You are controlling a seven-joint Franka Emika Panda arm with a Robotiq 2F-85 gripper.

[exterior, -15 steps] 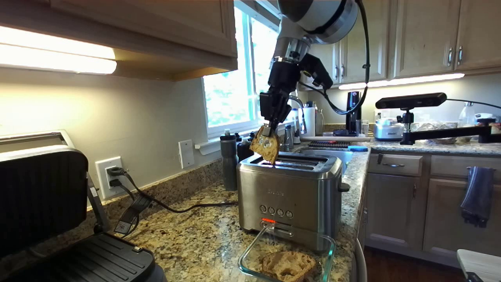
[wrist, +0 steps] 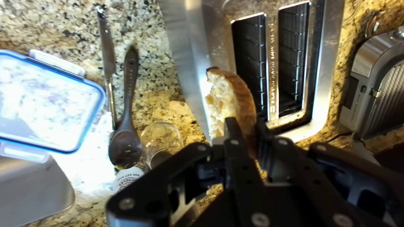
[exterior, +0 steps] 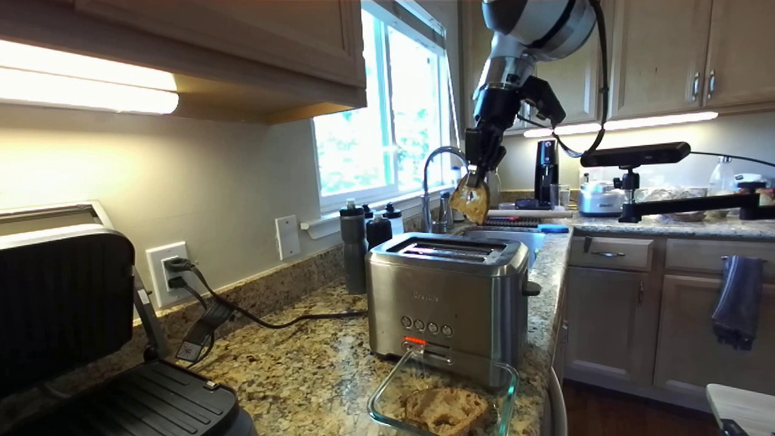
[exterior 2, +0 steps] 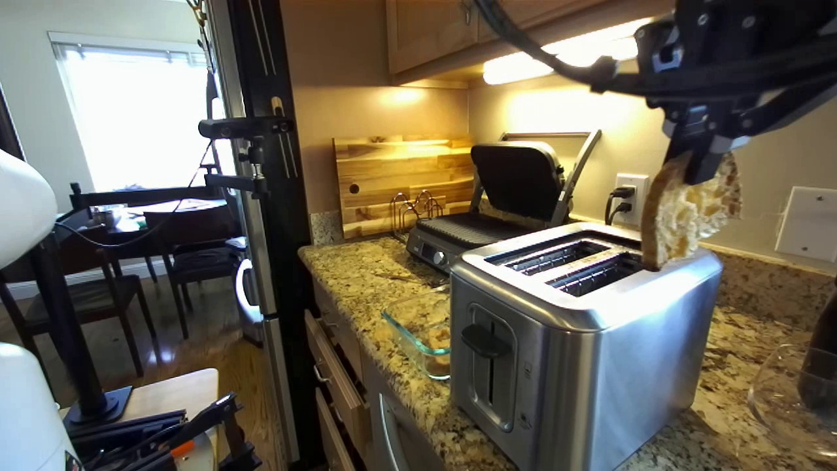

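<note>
A slice of bread [exterior: 472, 199] hangs tilted from my gripper, which is shut on its upper end. In the wrist view the pale torn crumb and brown crust of the bread [wrist: 246, 96] show beyond the fingers. Below stands the steel toaster [exterior: 447, 305]. Both of its slots [wrist: 250, 60] look empty from above, and the bread is over the toaster's top beside the nearer slot, not in it. Another piece of bread [exterior: 444, 409] lies in the glass dish [exterior: 385, 407] in front of the toaster.
An open contact grill [exterior 2: 471, 227] stands beyond the toaster. Bottles [exterior: 353, 247] stand near the wall by it. A wooden spoon [wrist: 128, 102], a knife [wrist: 106, 49], a drinking glass [wrist: 162, 142] and a loose container [wrist: 45, 102] lid lie on the sink side.
My gripper, still holding the bread, has moved to the right and slightly up in exterior view 1. The bread was above the toaster's left part before. The toaster and dish have not moved.
</note>
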